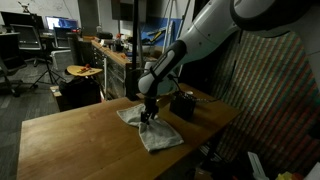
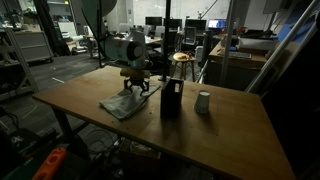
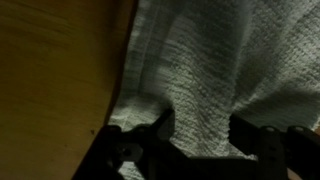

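Observation:
A pale grey cloth (image 1: pixel 160 136) lies on the wooden table, its middle raised into a fold below the arm. My gripper (image 1: pixel 149 117) points down over that fold, low at the cloth. In the wrist view the two dark fingers of the gripper stand apart, with the ridge of cloth (image 3: pixel 205 75) running between them. Whether both fingers press on the fabric cannot be made out. From the other side, the cloth (image 2: pixel 122 105) looks rumpled close to the gripper (image 2: pixel 136 86).
A black box (image 2: pixel 172 100) stands on the table near the cloth, with a white cup (image 2: pixel 203 102) beyond it. Bare wooden table (image 1: pixel 70 140) extends left of the cloth in exterior view 1. Chairs and desks fill the background.

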